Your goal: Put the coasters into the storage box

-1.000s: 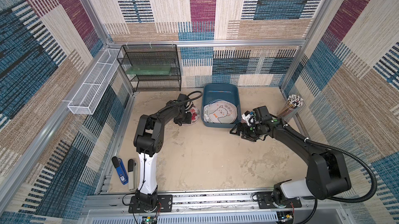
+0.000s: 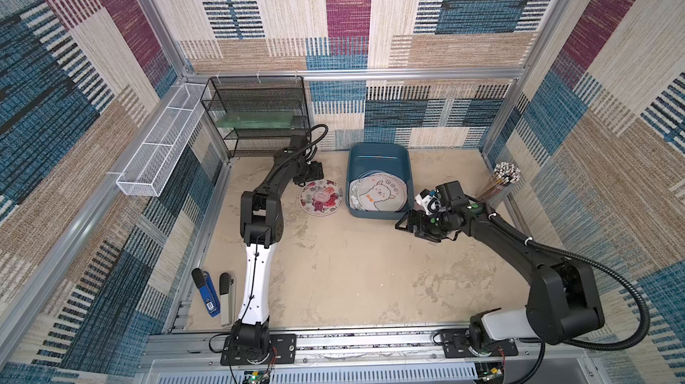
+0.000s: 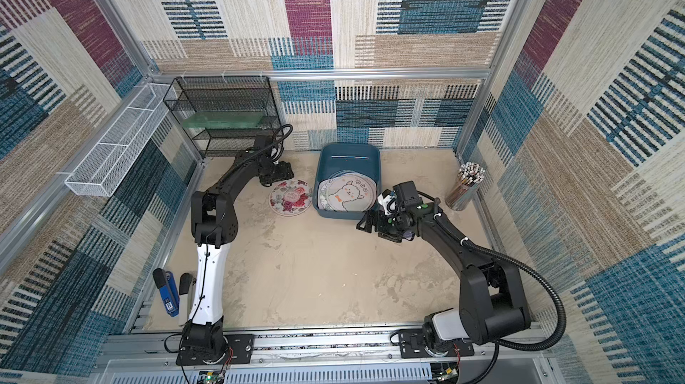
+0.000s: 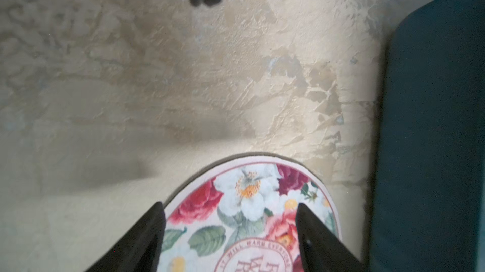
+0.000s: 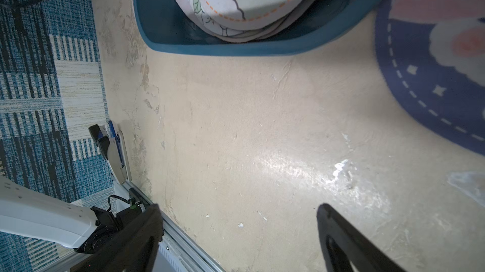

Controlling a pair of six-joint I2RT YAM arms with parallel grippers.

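A round floral coaster [image 2: 321, 198] lies flat on the table just left of the blue storage box [image 2: 379, 158]. My left gripper is open above that coaster's far edge, with nothing held. Inside the box, several coasters are stacked towards the front, a cartoon-animal one [image 2: 379, 193] on top. A dark-blue patterned coaster [image 5: 429, 80] rests on the table right of the box; in the top views my right arm mostly covers it. Beside the box's front right corner, my right gripper stands open and empty.
A black wire rack [image 2: 258, 114] stands at the back left, and a holder of pencils [image 2: 499, 178] at the right. Two staplers, one blue [image 2: 206, 292] and one grey [image 2: 226, 298], lie front left. The front middle of the table is free.
My left gripper has moved back and slightly left, uncovering most of the floral coaster, which stayed where it was. The right arm has barely moved.
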